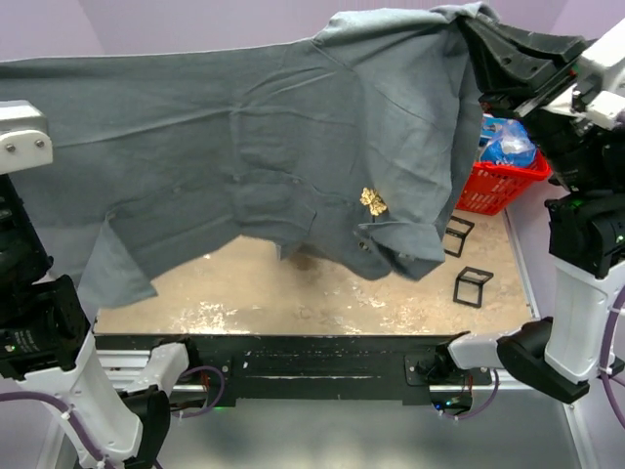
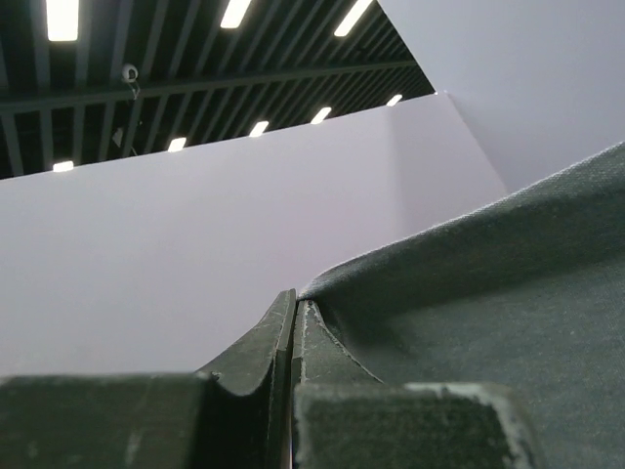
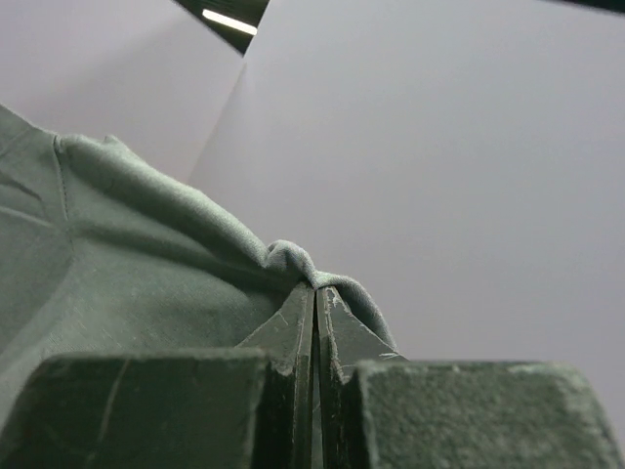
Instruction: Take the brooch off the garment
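A grey-green garment [image 1: 293, 147] hangs stretched between both arms, raised above the table. The gold brooch [image 1: 373, 201] is on its front, right of the middle, above a folded-over corner. In the right wrist view, my right gripper is shut on the bunched edge of the cloth [image 3: 166, 254]; from above it stands at the garment's upper right corner. My left gripper is shut on another corner of the cloth [image 2: 508, 293]. From above, the left fingertips lie outside the picture.
Behind the garment at the right stands a red basket [image 1: 500, 186], partly covered, with a blue package [image 1: 508, 145] in it. Two small black frames, one a stand [image 1: 473, 286], lie on the table [image 1: 322, 308] near its right edge.
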